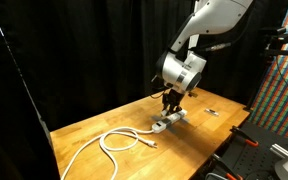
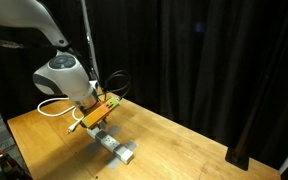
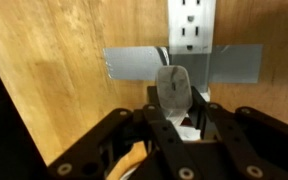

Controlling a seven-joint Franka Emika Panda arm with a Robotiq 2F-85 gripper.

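A white power strip [image 1: 169,122] lies on the wooden table, and in the wrist view its outlets [image 3: 191,28] show at the top. My gripper is shut on a small pale grey rounded object [image 3: 174,86], whose kind I cannot tell. In the wrist view it overlaps the lower end of the strip; contact is unclear. From the second exterior view, my gripper [image 2: 92,127] is low at the far-left end of the strip [image 2: 116,148]. Flat grey tape [image 3: 134,63] crosses over the strip and onto the table on both sides.
A white cable [image 1: 106,142] loops over the table left of the strip, with a plug [image 1: 148,143] nearby. Small flat pieces [image 1: 211,112] lie to the right. Black curtains stand behind the table. Much of the front and left tabletop is bare.
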